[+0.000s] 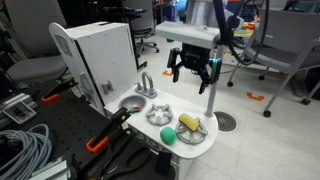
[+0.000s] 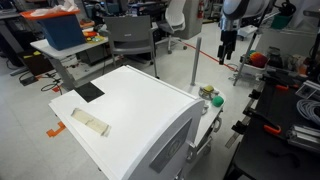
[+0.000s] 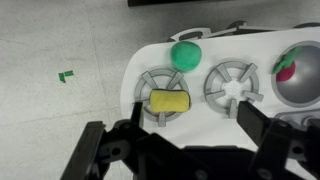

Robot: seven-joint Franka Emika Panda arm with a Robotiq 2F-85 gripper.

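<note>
My gripper [image 1: 194, 78] hangs open above the white toy stovetop, its fingers wide apart and empty. In the wrist view a yellow block [image 3: 170, 100] lies on the left burner [image 3: 147, 79], between and beyond the fingertips. Beside that burner, near the edge of the white surface, rests a green round object [image 3: 186, 56]. The right burner [image 3: 230, 88] is bare. Inside the metal sink bowl [image 3: 300, 82] sits a red object with a green part [image 3: 287, 69].
A faucet [image 1: 148, 83] rises behind the sink, and a white cabinet [image 1: 98, 62] stands to the left. An upright pale post [image 1: 216, 72] is close to the gripper. Black table [image 1: 60, 125] with cables lies in front.
</note>
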